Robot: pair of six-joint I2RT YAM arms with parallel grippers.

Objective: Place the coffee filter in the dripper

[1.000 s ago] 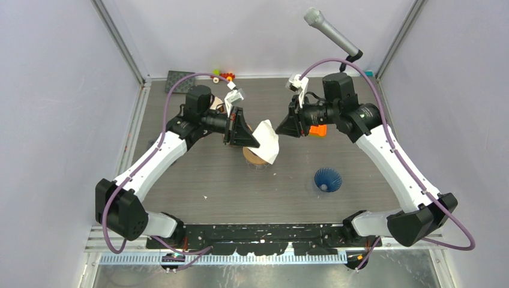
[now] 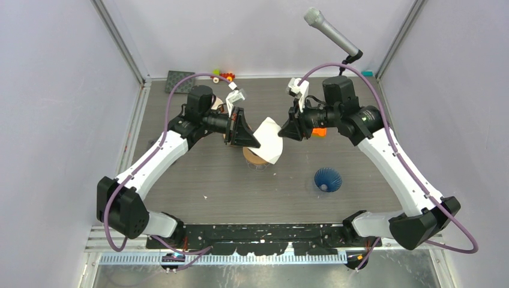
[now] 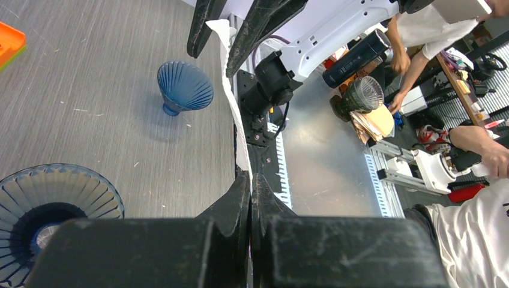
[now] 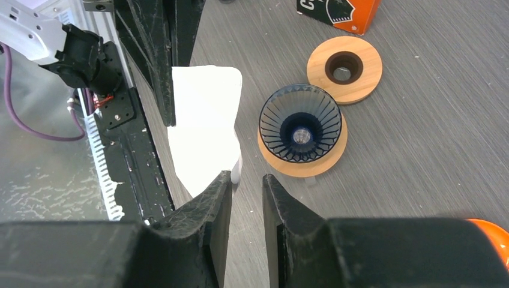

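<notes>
The white paper filter (image 2: 268, 140) is held upright by my left gripper, shut on its edge. My right gripper stands part open at the filter's other side; in the right wrist view the filter's edge reaches its upper fingertip on the left, and whether it lies between both fingers is unclear. The dark glass dripper sits on a wooden stand, behind and below the filter in the top view, to the lower left in the left wrist view.
A second wooden ring (image 4: 366, 63) and an orange-black box (image 4: 354, 12) lie near the dripper. A blue ribbed cup (image 2: 328, 179) stands at the front right, with clear table around it. An orange object (image 2: 318, 131) is behind the right gripper.
My right gripper has lowered slightly toward the front in the top view, and the filter's upper part has shifted a little to the right. The left arm is nearly still.
</notes>
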